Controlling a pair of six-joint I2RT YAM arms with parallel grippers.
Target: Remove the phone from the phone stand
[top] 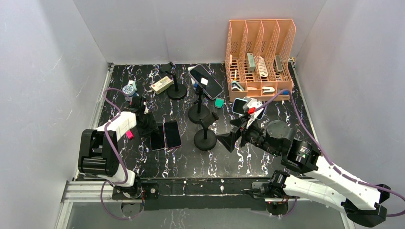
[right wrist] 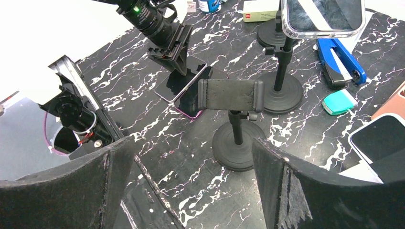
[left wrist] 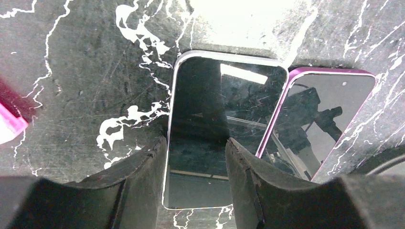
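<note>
A silver-edged phone lies flat on the marble table, screen up. Its right edge meets a pink-edged phone lying alongside. My left gripper stands open over the silver-edged phone, one fingertip by its left edge and the other above the screen. The clamp of the front phone stand is empty. Behind it, the middle stand carries a clear-cased phone. My right gripper is open to the right of the front stand, with nothing between its fingers.
Another stand without a phone stands at the back, beside a pale box. A blue stapler and a teal item lie beyond the middle stand. An orange organizer fills the back right. Front-centre table is clear.
</note>
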